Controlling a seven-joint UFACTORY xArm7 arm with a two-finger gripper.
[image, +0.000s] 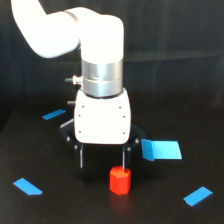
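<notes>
A small red block (120, 181) sits upright on the dark table. My gripper (104, 158) is a white hand pointing downward, its two dark, thin fingers spread wide. Nothing shows between them. The right finger (125, 157) ends just above the red block in the picture; whether it touches the block or hangs behind it, I cannot tell. The left finger (82, 155) hangs well to the left of the block.
A larger light-blue sheet (162, 150) lies right of the hand. Blue strips mark the table at the back left (54, 114), front left (27, 187) and front right (197, 196). Around the block the dark surface looks clear.
</notes>
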